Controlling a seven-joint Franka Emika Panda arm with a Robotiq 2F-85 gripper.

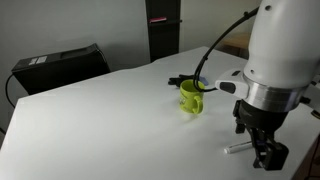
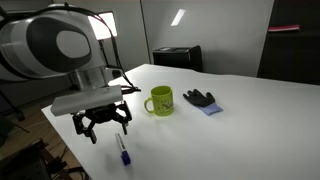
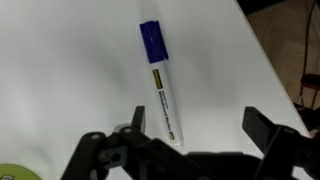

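A white marker with a blue cap lies flat on the white table, its capped end pointing away from the gripper in the wrist view. In exterior view 2 the marker rests below and between the fingers. My gripper is open above it, its fingers apart and nothing between them. Exterior view 1 shows the gripper over the marker, hiding part of it. The yellow-green mug stands upright to one side of the arm; only its rim shows in the wrist view's lower left corner.
Behind the mug lies a dark glove-like item with a blue cuff. A black box sits at the table's far corner. The table edge runs close to the marker. Much of the white tabletop is bare.
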